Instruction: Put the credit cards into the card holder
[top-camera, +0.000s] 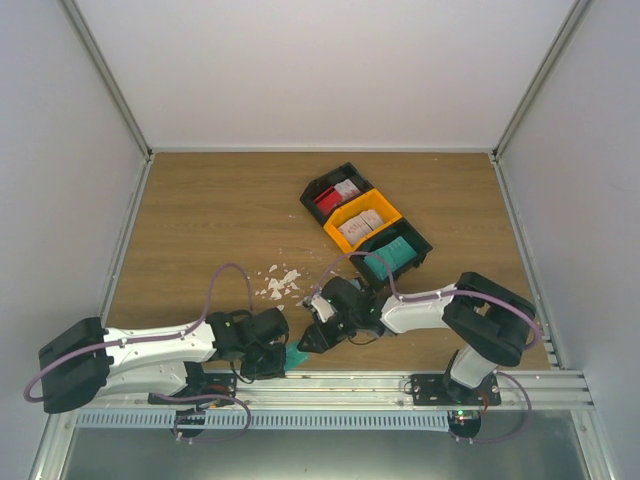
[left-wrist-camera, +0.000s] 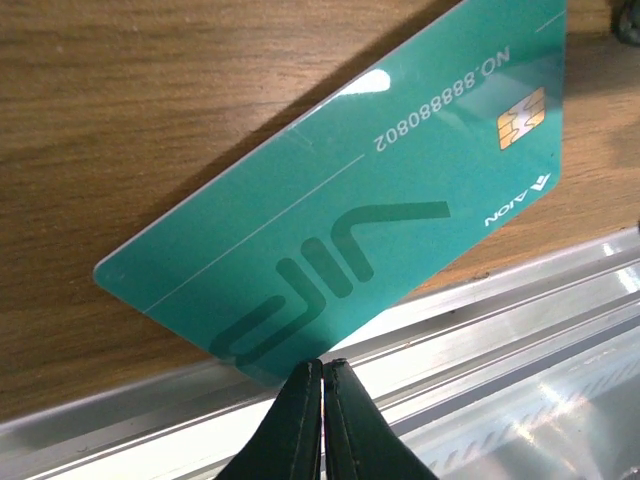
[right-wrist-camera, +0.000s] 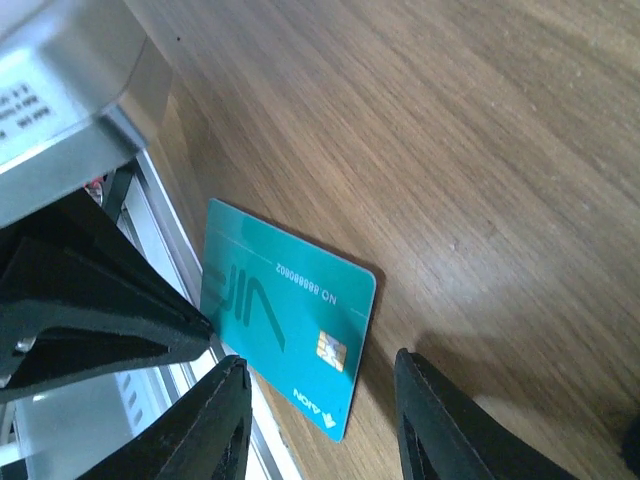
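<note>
A green bank card (left-wrist-camera: 350, 200) with a gold chip lies close over the table's front edge, casting a narrow shadow. My left gripper is shut on its near corner in the left wrist view. My right gripper stands part open, its fingers apart around the chip end as seen from the right wrist, with no visible contact. From above, the card (top-camera: 295, 356) shows as a small green patch between the two grippers. No card holder can be clearly made out; the right arm covers part of the table near the boxes.
Three joined open boxes stand at the back right: a black box (top-camera: 312, 191) with red cards, an orange box (top-camera: 334, 237) with pale cards, and a black box (top-camera: 423, 256) with green cards. White scraps (top-camera: 284, 282) lie mid-table. The table's left and back areas are otherwise clear.
</note>
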